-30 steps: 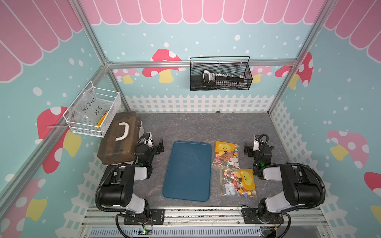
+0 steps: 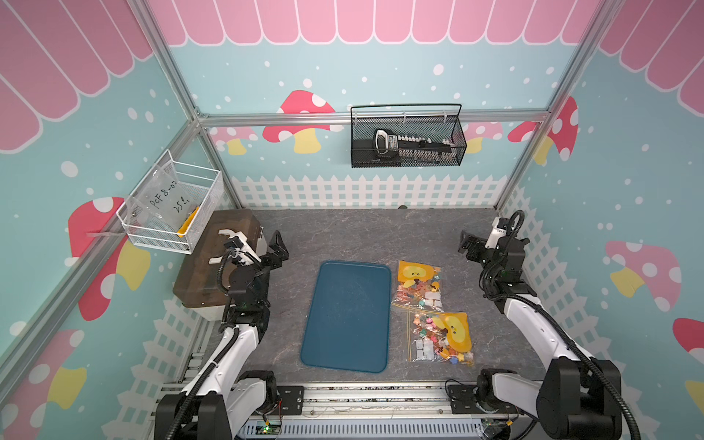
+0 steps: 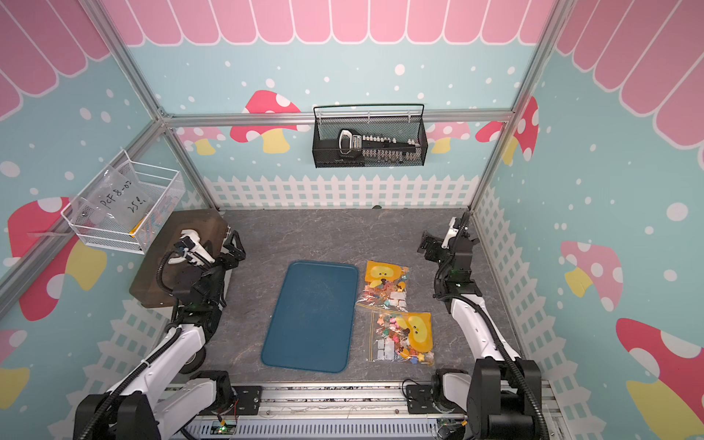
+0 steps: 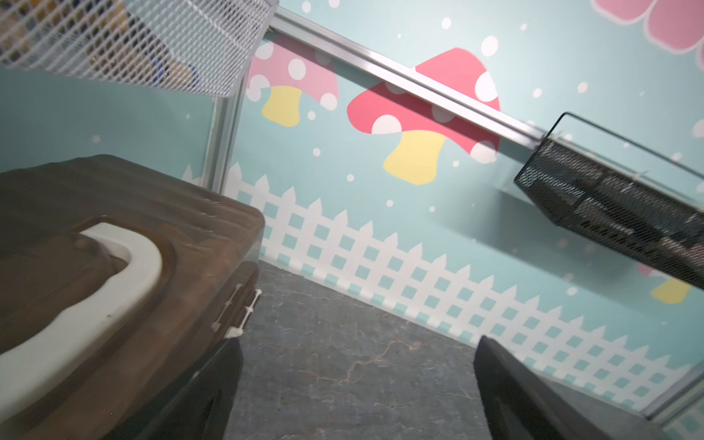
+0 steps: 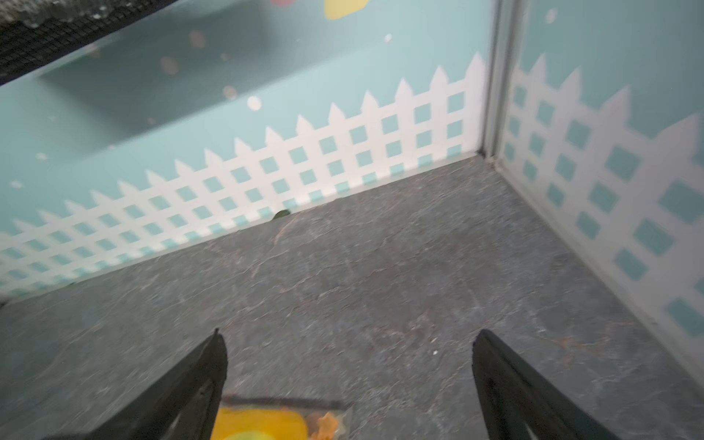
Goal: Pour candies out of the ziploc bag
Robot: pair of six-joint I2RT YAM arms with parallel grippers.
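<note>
Two clear ziploc bags filled with small colourful pieces lie flat on the grey table, right of the blue tray [image 2: 348, 315]. The rear bag [image 2: 418, 284] and the front bag [image 2: 441, 337] each hold a yellow-orange piece with a face. A corner of the rear bag shows low in the right wrist view, its yellow piece [image 5: 260, 424] by the left finger. My left gripper is open and empty, up beside the brown case. Open too, my right gripper hangs right of the bags, holding nothing. The tray is empty.
A brown case [image 2: 198, 282] with a white handle stands at the left, under a white wire basket [image 2: 172, 205]. On the back wall hangs a black mesh basket [image 2: 407, 139]. The table's rear strip is bare.
Both arms have stretched out and risen. The left gripper has moved left and back, over the case's edge; the right one has gone back and slightly right. Bags and tray have not moved.
</note>
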